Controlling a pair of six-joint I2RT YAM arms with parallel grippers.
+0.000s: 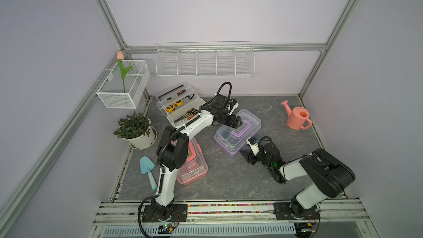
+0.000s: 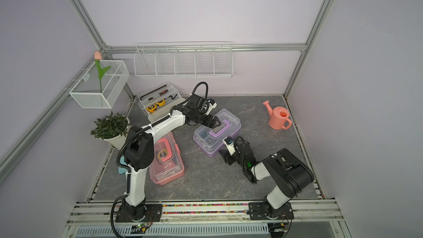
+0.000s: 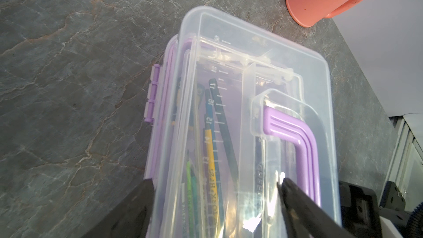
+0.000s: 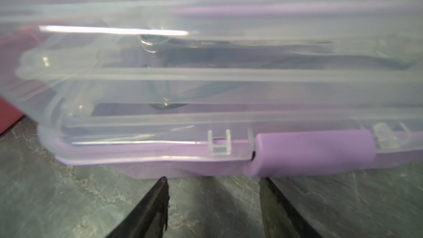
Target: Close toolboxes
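Observation:
A purple toolbox with a clear lid stands mid-table, lid down over its tools. In the right wrist view its purple latch hangs at the front edge, beside a clear lid clip. My right gripper is open at that front side, its fingers low and just short of the latch. Over the lid, near the purple handle, my left gripper stands open with its fingers apart. Partly behind the left arm lie a pink toolbox, its lid down, and a white toolbox, its lid up and tools showing.
A coral watering can stands at the right. Plant pot and blue trowel occupy the left side. A wire basket hangs on the back wall, another on the left wall. Bare table lies in front of the purple box.

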